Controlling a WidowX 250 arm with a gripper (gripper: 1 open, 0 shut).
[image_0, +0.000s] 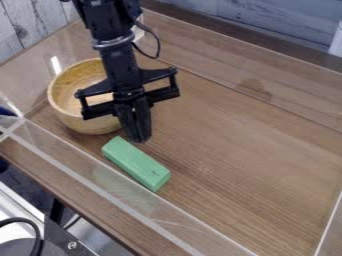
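Note:
My black gripper (126, 110) is raised over the table at centre left, beside the front right of a wooden bowl (70, 92); nothing shows held in it and it looks shut. Below it, a flat green rectangular block (136, 163) lies diagonally on the wooden table (241, 160), apart from the gripper.
The table to the right of the arm and block is clear. A clear plastic edge or strip runs along the lower left, with a black cable at the bottom left corner.

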